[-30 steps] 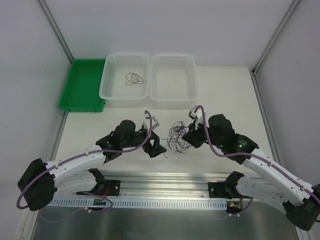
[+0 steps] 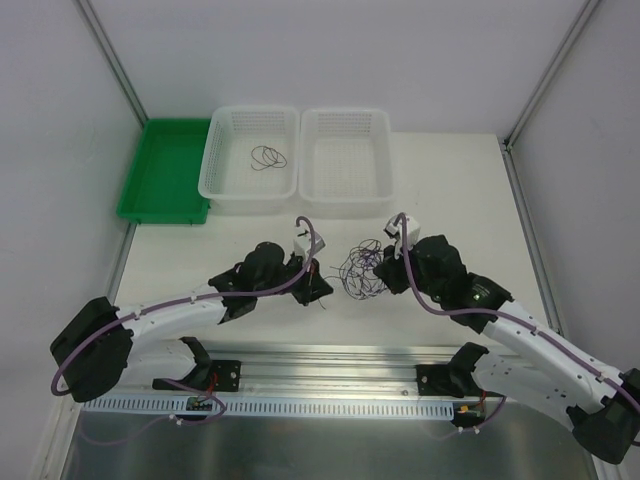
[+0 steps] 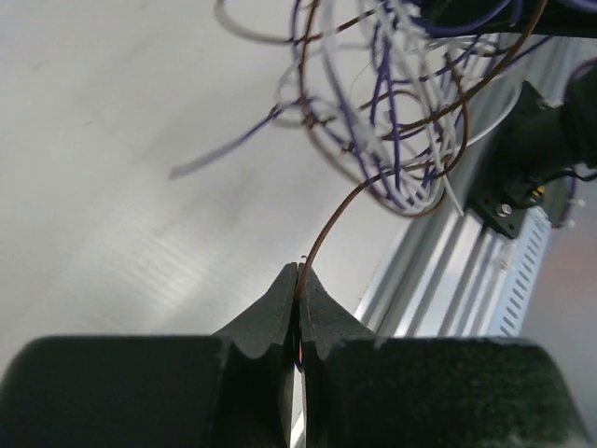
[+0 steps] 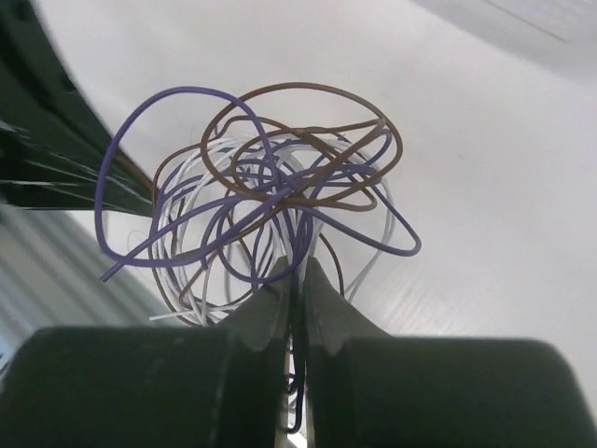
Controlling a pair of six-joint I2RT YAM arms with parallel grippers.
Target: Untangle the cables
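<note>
A loose tangle point(image 2: 361, 270) of purple, brown and white cables hangs between my two arms. My right gripper is shut on the bundle, with strands running down between its fingers and loops spreading out beyond the tips. From the tangle's left side a single brown cable point(image 3: 338, 211) stretches to my left gripper, which is shut with that strand passing between its fingertips. A free purple end point(image 3: 210, 159) sticks out of the bundle in the left wrist view. How the strands cross inside the bundle cannot be told.
At the back, one white basket point(image 2: 208, 165) has a coiled cable point(image 2: 268, 158) in it, and the white basket beside it point(image 2: 347, 165) is empty. An empty green tray point(image 2: 165, 172) lies at the back left. Bare table point(image 2: 450, 190) extends to the right.
My left gripper went slightly right and down, and shut on a brown strand. My right gripper and the bundle have shifted a little to the right.
</note>
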